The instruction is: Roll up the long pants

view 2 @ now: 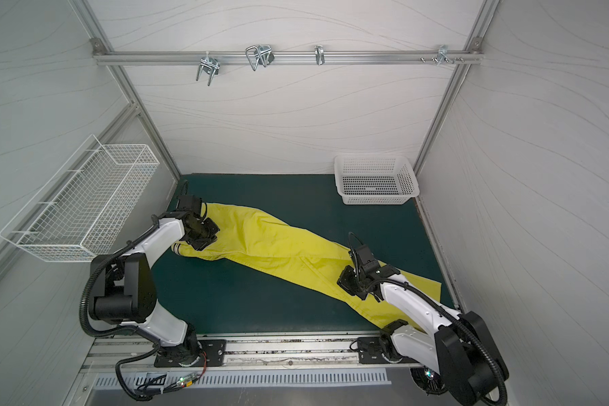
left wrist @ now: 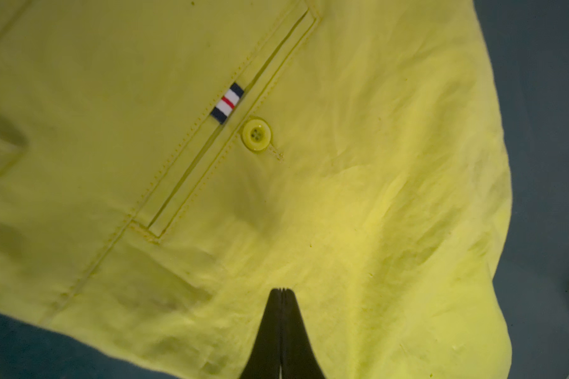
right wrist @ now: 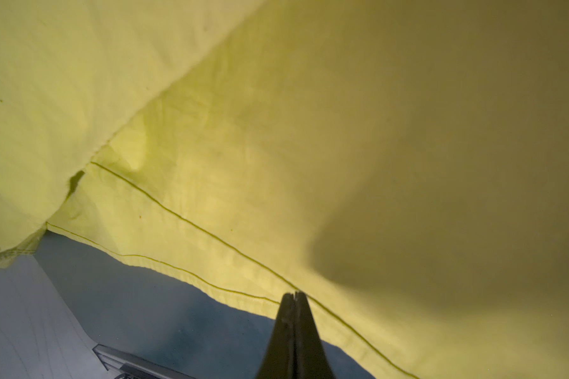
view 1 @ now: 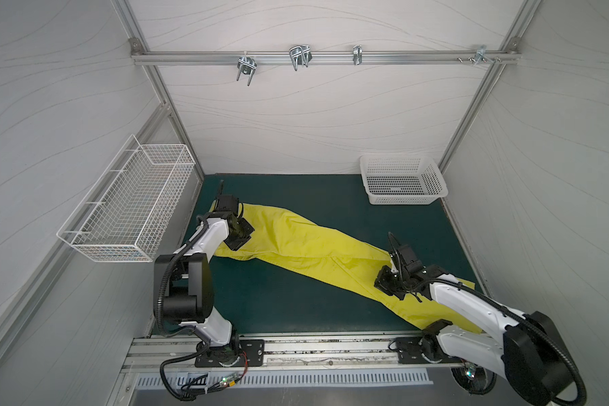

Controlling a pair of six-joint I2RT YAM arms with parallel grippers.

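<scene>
The long yellow pants (view 1: 318, 257) lie stretched diagonally across the dark green mat, waist end at the left, legs toward the front right. My left gripper hangs over the waist end, shut with nothing visible between its fingers; a pocket slit, a button (left wrist: 256, 134) and a striped tag (left wrist: 227, 102) show below it. My right gripper, also shut and empty-looking, is over the leg end, near a stitched hem (right wrist: 202, 278) with a layer of cloth folded beside it.
A white plastic basket (view 1: 402, 201) stands at the back right. A wire basket (view 1: 135, 247) hangs on the left wall. Metal clamps (view 1: 247, 66) sit on the rail above. Bare mat (view 1: 304, 196) shows behind and in front of the pants.
</scene>
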